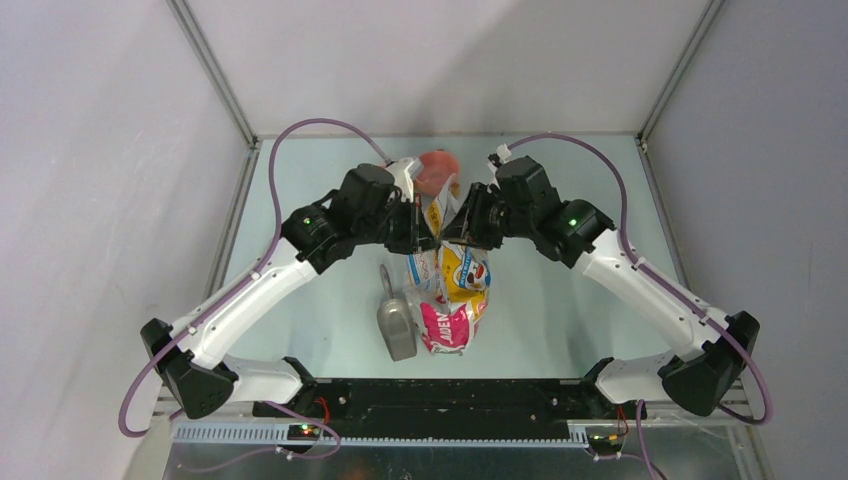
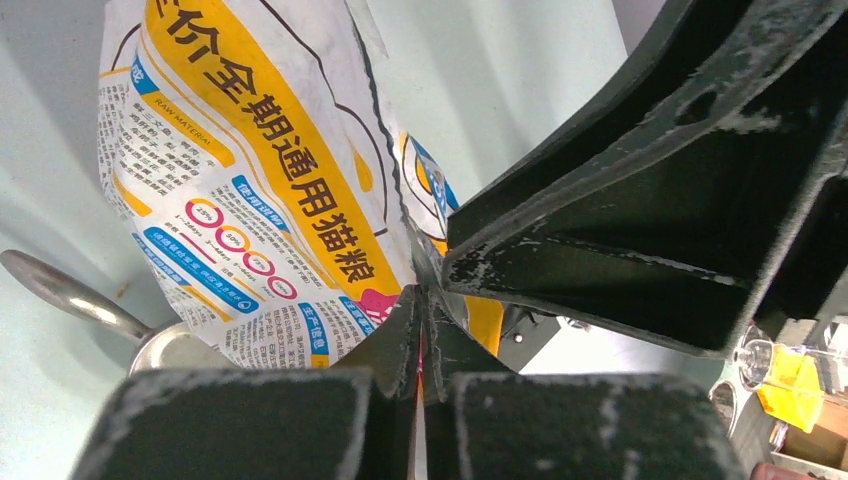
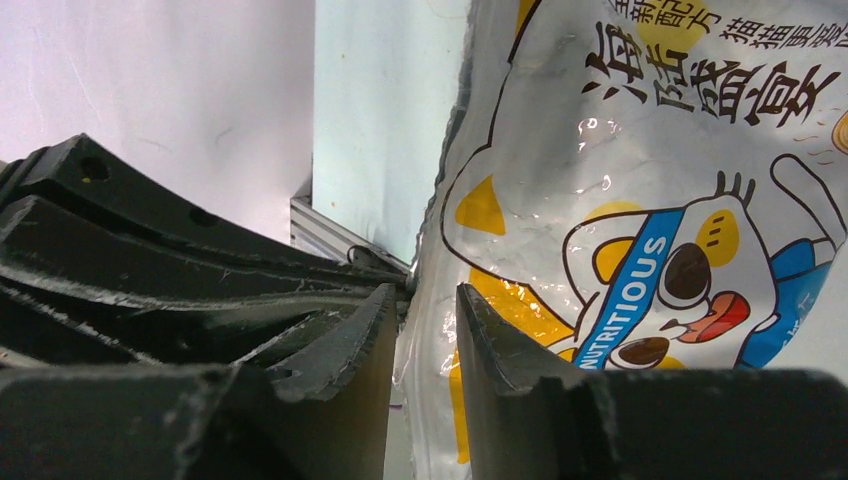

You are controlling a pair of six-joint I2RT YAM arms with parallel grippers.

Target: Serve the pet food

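Note:
The pet food bag [image 1: 467,268], white with yellow, blue and pink print, stands mid-table beneath both grippers. In the left wrist view its printed side [image 2: 260,170] and silvery side seam show. My left gripper is shut on the bag's thin edge at that seam. From the other side, my right gripper stands part open, with the bag's edge between its parted fingers. The two grippers nearly meet across the bag. A metal scoop [image 1: 397,330] lies left of the bag. Behind it is an orange-pink bowl [image 1: 440,165], partly hidden by the bag and arms.
Clear table surface [image 1: 580,310] lies to the right and on the far left. White walls enclose the back and sides. The grippers are very close together, with black fingers [image 2: 640,190] of the right one filling part of the left wrist view.

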